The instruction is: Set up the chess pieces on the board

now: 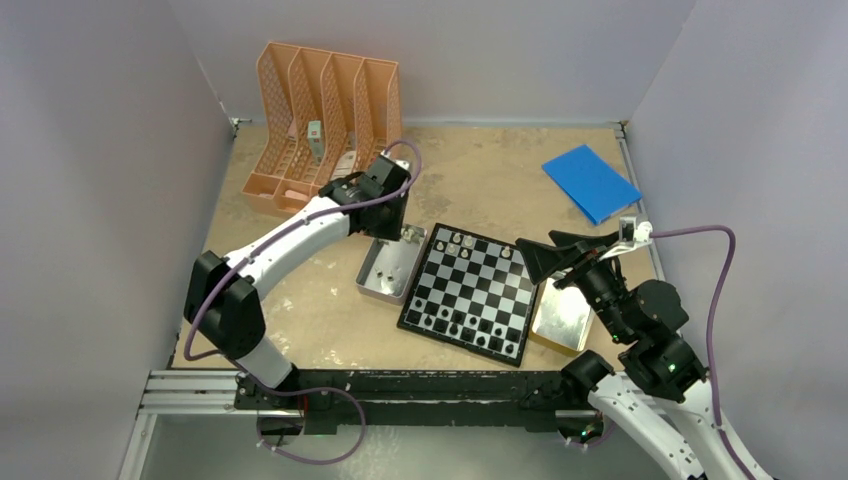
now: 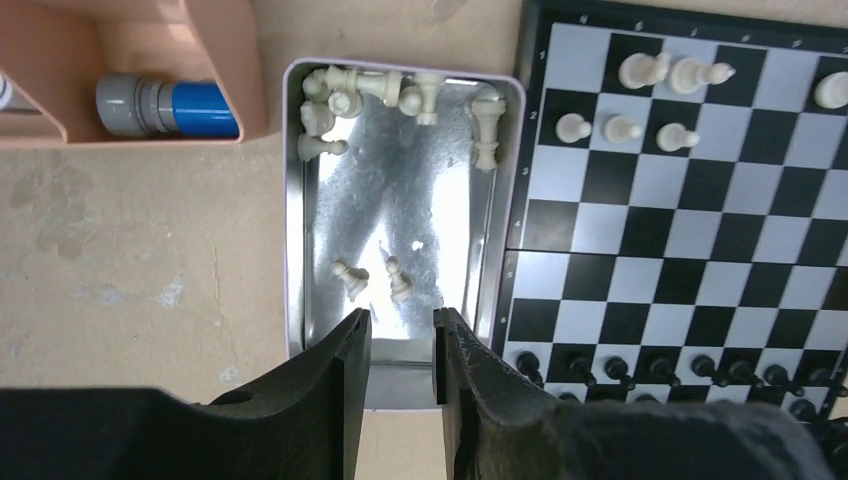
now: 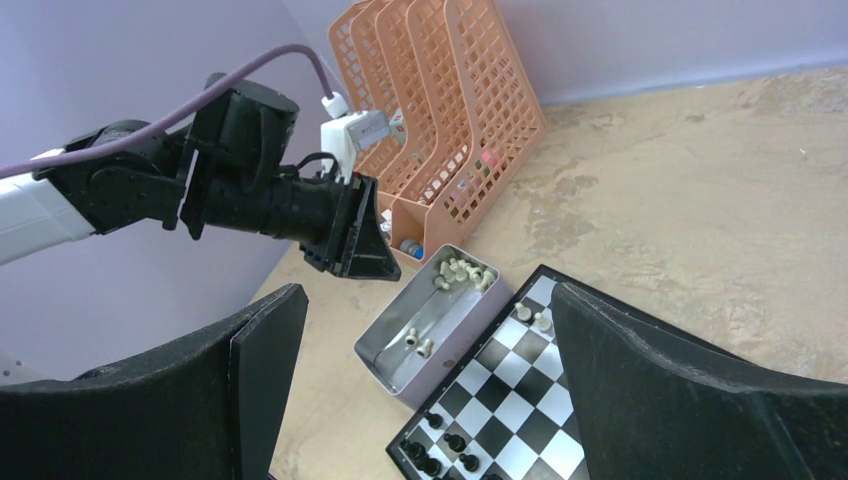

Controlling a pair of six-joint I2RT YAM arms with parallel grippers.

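My left gripper hangs over a metal tray (image 1: 371, 278), fingers a little apart, nothing between them. White chess pieces (image 2: 485, 130) lie along the tray's far part, two small pawns (image 2: 398, 280) nearer its middle. The chessboard (image 1: 467, 290) right of the tray holds several white pieces (image 2: 690, 75) near its far edge and rows of black pieces (image 2: 660, 372) along the near edge. My right gripper (image 1: 537, 259) stands open and empty above the board's right side.
An orange rack (image 1: 330, 90) stands at the back left with items in it. A blue flat folder (image 1: 590, 183) lies back right. A gold box (image 1: 562, 320) sits right of the board. The table left of the tray is clear.
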